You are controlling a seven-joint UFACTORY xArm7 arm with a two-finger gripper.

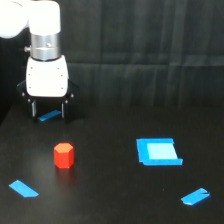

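A red block [64, 155] with a hexagon-like outline stands on the black table, left of the middle. At the back left, my white gripper [49, 106] points downward, its two dark fingers spread wide apart. It hangs behind the red block and a little to its left, clear of it. No object shows between its fingers; only a strip of blue tape [50, 115] on the table is visible below and behind the gap.
On the right, blue tape frames a pale square [160, 151]. More blue tape strips lie at the front left [23, 189] and front right [195, 197]. The table between the red block and the pale square is bare. A dark curtain [140, 50] hangs behind.
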